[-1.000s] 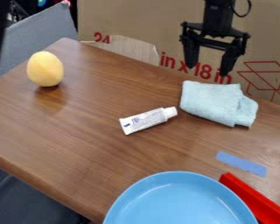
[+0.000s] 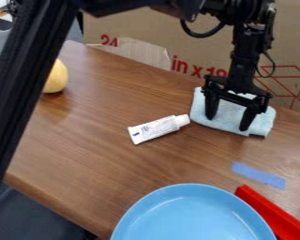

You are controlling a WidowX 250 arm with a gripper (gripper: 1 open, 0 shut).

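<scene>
My gripper (image 2: pixel 234 105) points down at the folded light-blue cloth (image 2: pixel 261 126) at the back right of the wooden table, its open fingers reaching onto the cloth. A white tube (image 2: pixel 157 127) lies on the table to the left of the cloth, apart from it.
A yellow round object (image 2: pixel 55 77) at the left is partly hidden by a dark arm part. A blue plate (image 2: pixel 190 223), red object (image 2: pixel 276 216) and blue strip (image 2: pixel 258 175) lie at the front right. A cardboard wall (image 2: pixel 159 33) bounds the back. The centre-left table is clear.
My gripper has come down from above and behind the cloth onto it. The dark arm part at the left has moved further into view, covering part of the yellow object.
</scene>
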